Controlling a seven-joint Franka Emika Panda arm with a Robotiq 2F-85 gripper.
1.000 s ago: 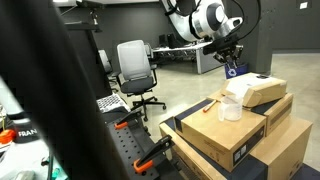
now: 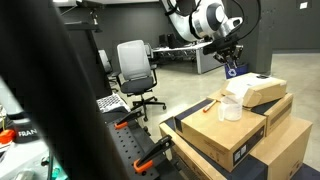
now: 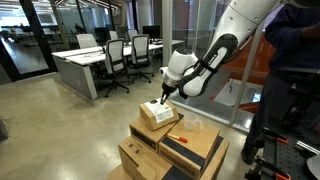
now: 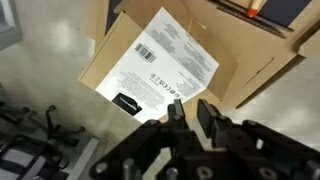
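My gripper stands open in the wrist view, its two dark fingers apart with nothing between them. Beyond the fingertips appears a brown cardboard box (image 4: 222, 62) bearing a large white printed label (image 4: 157, 68) with a barcode. An orange-handled tool (image 4: 252, 8) is partly cut off at the top right of that view. In exterior view 1, a clear plastic container (image 2: 231, 107) sits on a cardboard box (image 2: 218, 128), with the orange tool (image 2: 206, 107) lying to its left. The gripper hangs just above the labelled box in both exterior views.
A light-topped box (image 2: 258, 92) stands behind the container. Larger cardboard boxes (image 2: 283, 150) are stacked at the right. In exterior view 2, a person (image 3: 181, 72) is to the right of the boxes. Office chairs (image 2: 138, 72) stand farther back, and open floor (image 3: 60, 125) lies left of the boxes.
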